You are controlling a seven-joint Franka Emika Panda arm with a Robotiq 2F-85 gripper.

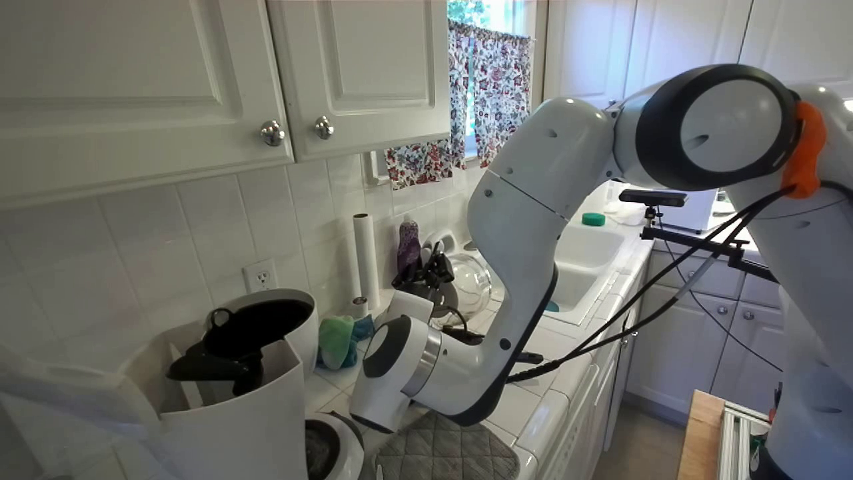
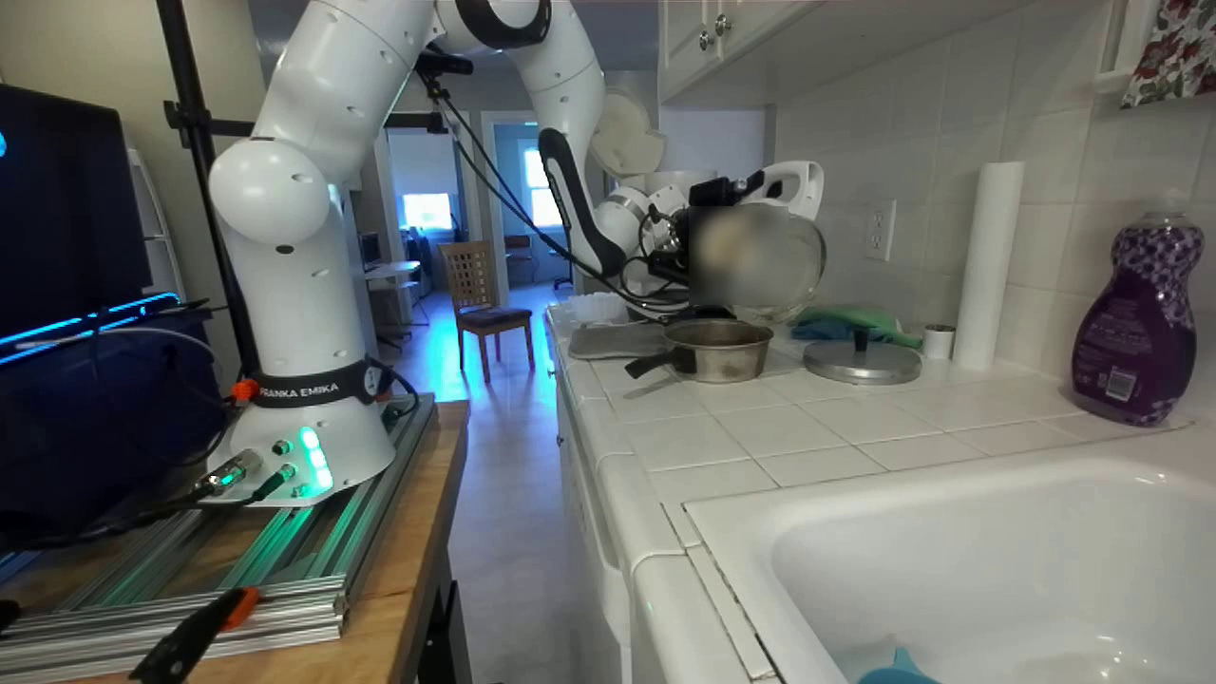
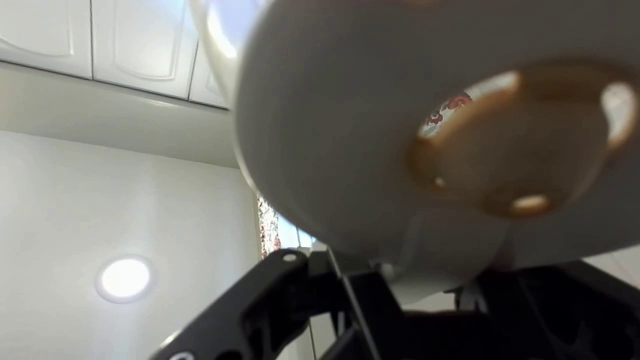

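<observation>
A clear, round glass pot with a white handle (image 2: 804, 186) hangs above the counter, its handle uppermost in exterior view 2. My gripper (image 2: 735, 192) is shut on this pot at the handle side. Part of the glass is blurred out in that view. Beyond the arm in exterior view 1, the glass pot (image 1: 472, 281) shows beside the black gripper parts. A pale, out-of-focus curved surface with a brownish opening fills much of the wrist view, right above the black fingers (image 3: 378, 306); the exact contact is hard to make out.
Below the held pot stands a metal saucepan (image 2: 730, 351) with a black handle. Near it lie a round lid (image 2: 863, 360) and green and blue cloths (image 2: 855, 324). A paper roll (image 2: 989, 268) and purple bottle (image 2: 1137, 319) line the wall. Counter tiles before the sink (image 2: 730, 513) are clear.
</observation>
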